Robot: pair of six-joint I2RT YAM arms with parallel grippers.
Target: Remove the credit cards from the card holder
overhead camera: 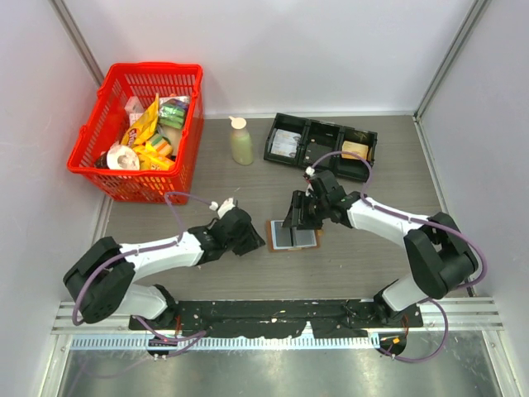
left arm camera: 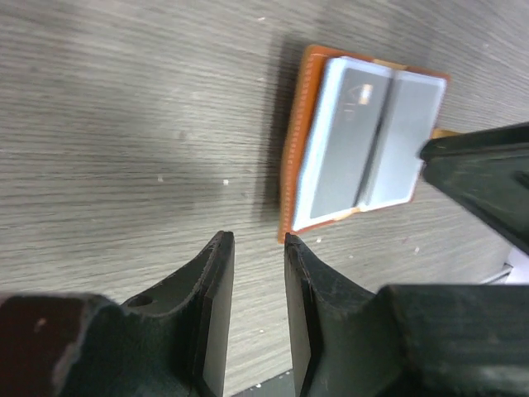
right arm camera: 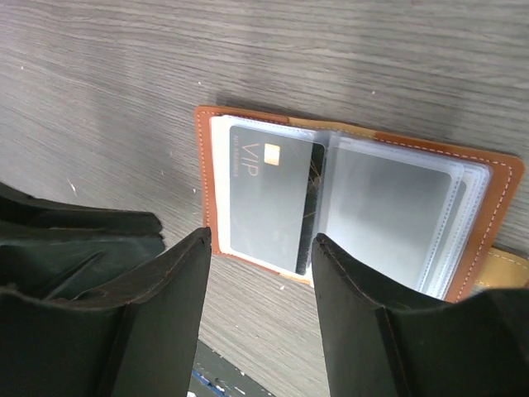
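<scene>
The brown card holder (overhead camera: 293, 236) lies open on the table, its clear sleeves spread; a grey card marked VIP (right arm camera: 264, 198) sits in the left sleeve, with a pale, cloudy sleeve (right arm camera: 388, 211) to its right. My right gripper hangs over the holder, its fingers apart with nothing seen between them. My left gripper is just left of the holder, fingertips apart and empty, pointing toward the holder's near left corner.
A red basket (overhead camera: 84, 141) full of packets stands at the back left, with a bottle (overhead camera: 241, 145) and a black compartment tray (overhead camera: 322, 120) along the back. The table in front of the holder is clear.
</scene>
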